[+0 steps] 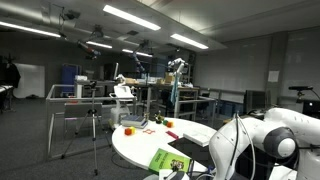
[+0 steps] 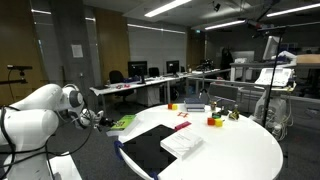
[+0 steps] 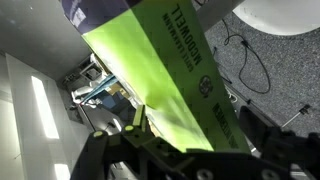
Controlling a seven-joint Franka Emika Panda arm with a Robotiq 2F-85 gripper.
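Observation:
A green book with dark lettering on its black-and-green spine fills the middle of the wrist view. My gripper stands open at the book's lower end, its dark fingers to either side of the spine in the image; contact cannot be made out. In exterior view 1 the green book is at the near edge of the white table, with the gripper low beside it and partly cut off by the frame. Exterior view 2 shows the book small, just right of the gripper.
The white round table carries a white box, a black mat, a red object and several small coloured blocks. A tripod stands to the left. Clear surface lies at the table's right in exterior view 2.

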